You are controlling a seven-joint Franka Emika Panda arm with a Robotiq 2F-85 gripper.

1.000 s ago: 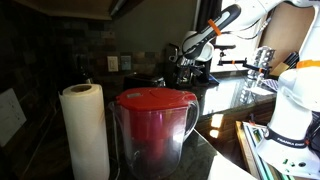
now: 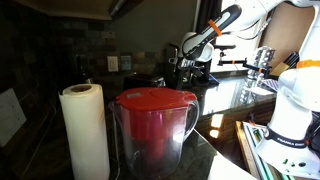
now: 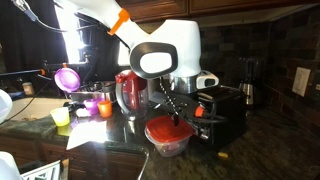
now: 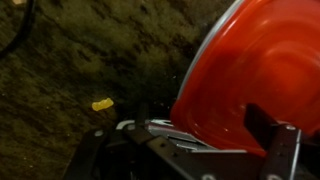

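Note:
A clear tub (image 3: 172,149) with a red lid (image 3: 168,127) sits on the dark counter in exterior view 2. My gripper (image 3: 180,117) is low over that lid, though its fingertips are hard to make out there. In the wrist view the red lid (image 4: 255,70) fills the right side, and the open gripper has its dark fingers spread across the lid's near edge. Nothing is visibly held. Whether the fingers touch the lid cannot be told. Exterior view 1 does not show the tub.
A small yellow piece (image 4: 102,104) lies on the counter beside the lid. A red kettle (image 3: 130,92), an orange cup (image 3: 105,108) and a yellow cup (image 3: 62,121) stand nearby. In exterior view 1, a red-lidded pitcher (image 2: 155,135) and paper towel roll (image 2: 87,130) block the foreground.

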